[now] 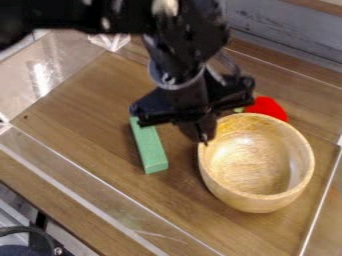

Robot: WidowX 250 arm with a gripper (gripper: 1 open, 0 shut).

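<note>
My gripper (203, 130) is in the centre of the view, just above and left of the rim of a light wooden bowl (257, 188); it looks shut, and I see nothing held, though its tips are small and dark. A green block (151, 150) lies on the wooden surface left of the bowl, its upper end near the gripper body. A red object (267, 106) sits behind the bowl at the right, partly hidden.
A clear barrier (94, 205) runs along the front left of the wooden surface (74, 120). A grey wall stands at the back right. The left part of the surface is clear.
</note>
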